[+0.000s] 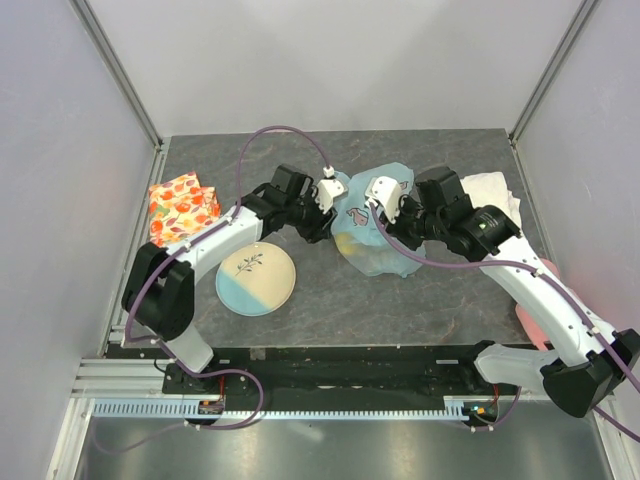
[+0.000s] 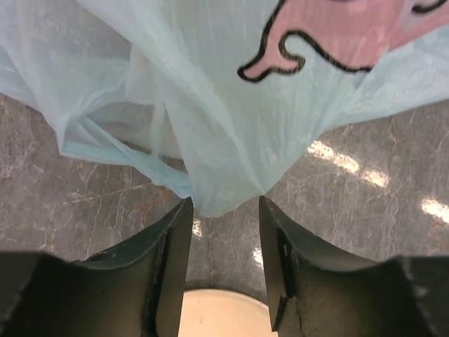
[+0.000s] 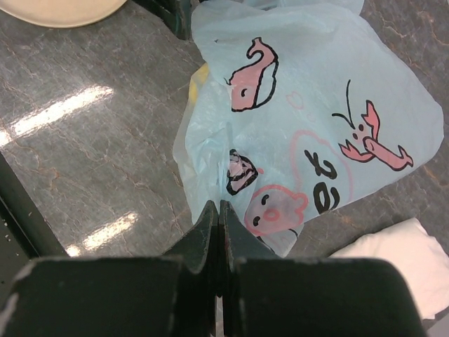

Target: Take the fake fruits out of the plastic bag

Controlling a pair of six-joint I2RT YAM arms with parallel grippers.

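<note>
The pale blue plastic bag (image 1: pixel 375 255) with pink cartoon prints lies crumpled in the table's middle, a yellow shape showing faintly at its near side. My left gripper is part open at the bag's left end, a gathered flap of plastic (image 2: pixel 224 182) reaching between its fingertips. My right gripper is shut over the bag, at a fold in the plastic; whether plastic is pinched in it is hard to tell. The bag's contents are mostly hidden.
A round plate (image 1: pixel 255 292) lies at the left near side, patterned orange cloth (image 1: pixel 175 205) at the far left. A white cloth (image 1: pixel 490 190) is at the back right, a pink item (image 1: pixel 535 325) at the right edge. Dark table shows in front of the bag.
</note>
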